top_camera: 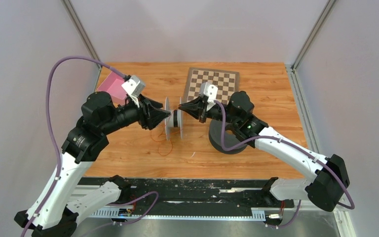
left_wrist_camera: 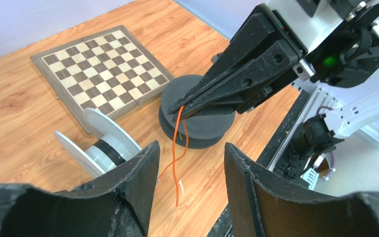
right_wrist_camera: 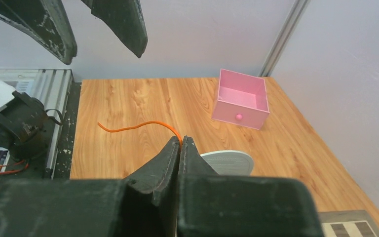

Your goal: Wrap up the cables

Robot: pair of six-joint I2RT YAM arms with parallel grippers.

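An orange cable hangs from the tips of my right gripper, which is shut on it; in the right wrist view the cable's free end (right_wrist_camera: pixel 128 128) sticks out past the fingertips. Below the grippers, a spool (top_camera: pixel 175 118) with grey-white flanges and a dark band on its core stands on its rims on the table. More orange cable (top_camera: pixel 164 148) lies in loose loops by the spool. My left gripper is open above and left of the spool, nothing between its fingers.
A second, dark grey spool lies flat right of the first. Behind lies a chessboard (top_camera: pixel 209 75); a pink open box (right_wrist_camera: pixel 242 98) stands at the back left. The table's front right is clear.
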